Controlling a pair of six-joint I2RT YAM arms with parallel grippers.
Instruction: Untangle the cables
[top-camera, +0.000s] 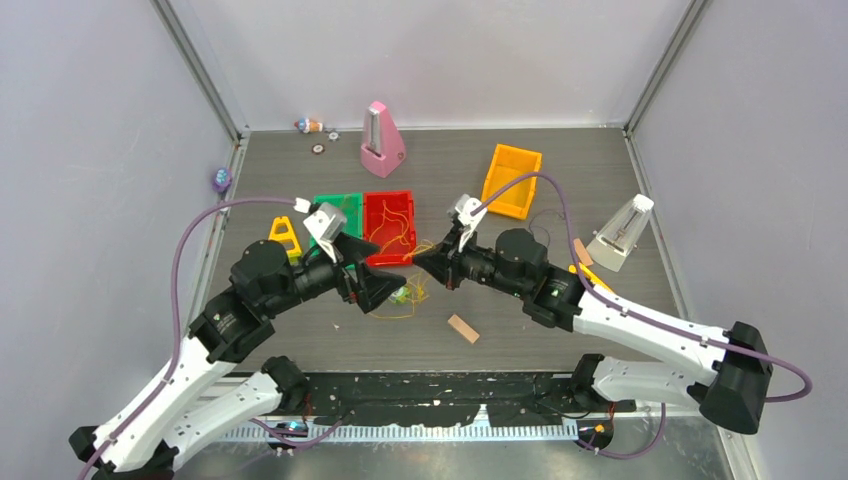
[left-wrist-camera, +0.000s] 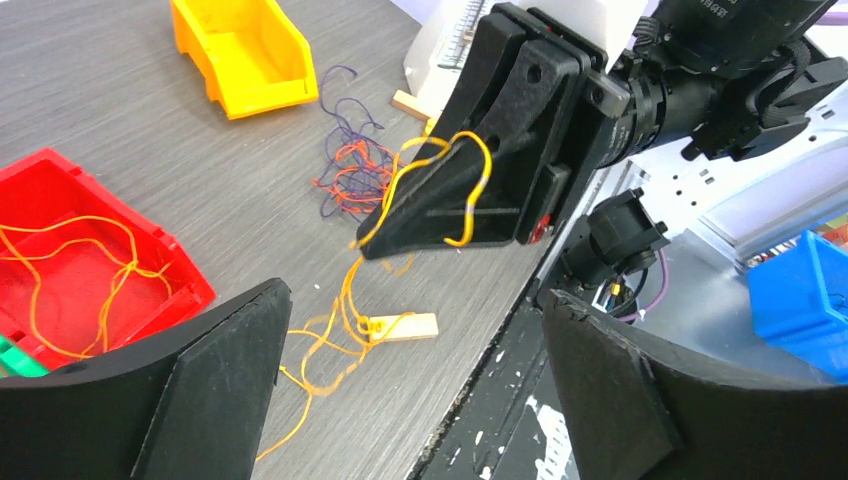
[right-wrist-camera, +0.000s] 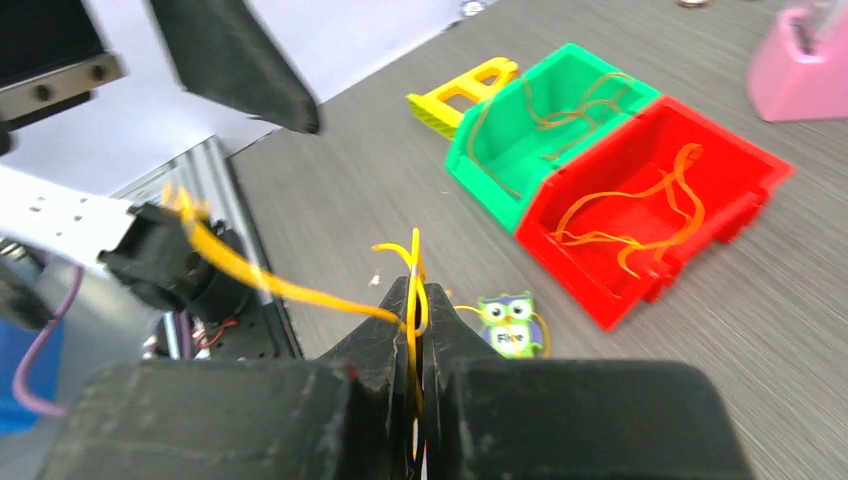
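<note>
Yellow-orange cable loops over and dangles below my right gripper (top-camera: 418, 258), which is shut on a strand of it. In the left wrist view this yellow cable (left-wrist-camera: 347, 300) hangs in loose loops beneath the black fingertips. My left gripper (top-camera: 388, 292) stands open with empty fingers, to the left of the right one. More yellow cable lies in the red bin (right-wrist-camera: 600, 295) and in the green bin (right-wrist-camera: 485, 185). A tangle of purple and orange cables (left-wrist-camera: 358, 170) rests on the table, beyond the right gripper in the left wrist view.
A yellow-orange bin (top-camera: 514, 161) sits at the back right, with a white metronome (top-camera: 621, 232) farther right. The pink metronome (top-camera: 381, 142) stands at the back. An owl figure (right-wrist-camera: 512, 325) and a wooden block (top-camera: 464, 328) lie near the front. The table's left front is mostly clear.
</note>
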